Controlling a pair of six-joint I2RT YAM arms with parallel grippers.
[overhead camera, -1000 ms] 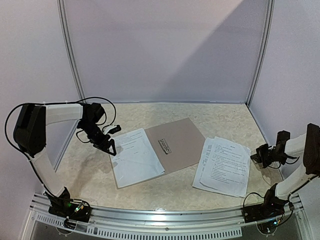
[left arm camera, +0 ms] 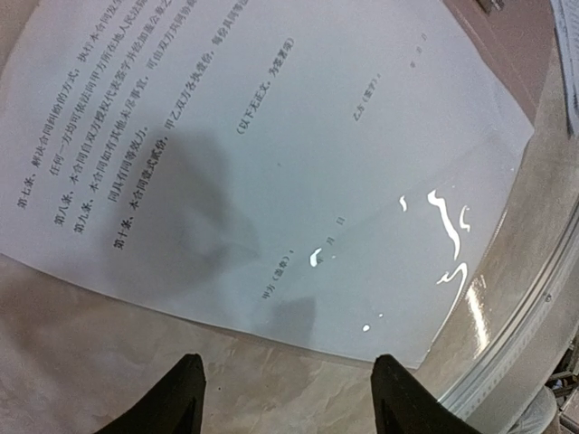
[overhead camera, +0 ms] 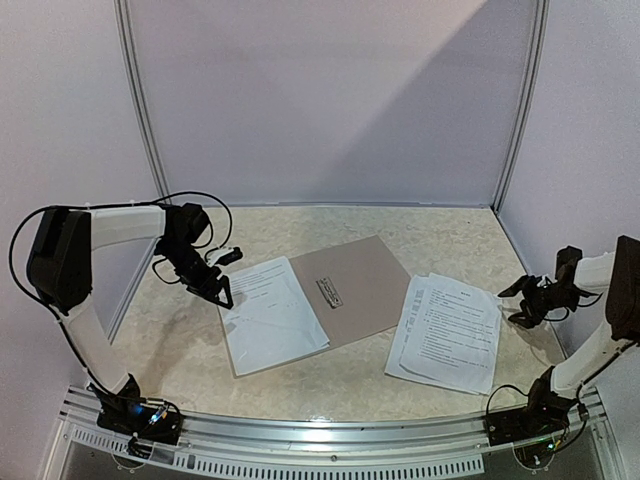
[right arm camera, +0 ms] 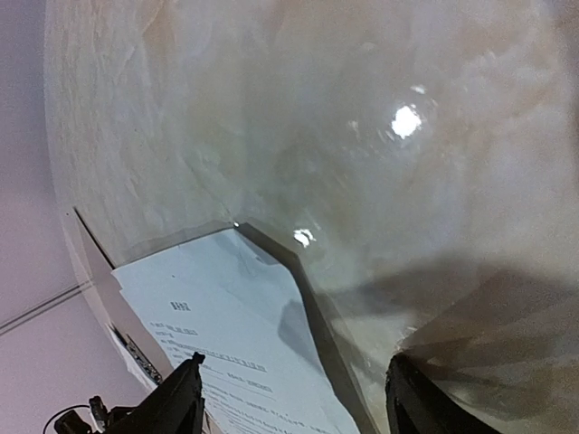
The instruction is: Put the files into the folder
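A stack of printed white files (overhead camera: 455, 335) lies on the table right of the open folder (overhead camera: 365, 285); its top left corner touches or slightly overlaps the folder's right edge. The folder's right panel is grey-brown with a metal clip (overhead camera: 329, 292), and a printed sheet under clear plastic (overhead camera: 270, 315) covers its left panel. Over the folder's left edge hovers my left gripper (overhead camera: 224, 294), its fingers apart and empty. My right gripper (overhead camera: 512, 305) stands open just right of the stack. In the right wrist view, the files (right arm camera: 226, 325) show between and beyond its fingers.
Bare table (overhead camera: 290, 222) stretches behind the folder and in front of it. A metal rail (overhead camera: 320, 430) runs along the front edge. Light walls (overhead camera: 330, 110) close off the back and sides.
The right gripper's fingers are now spread. The left arm, folder and files look unmoved.
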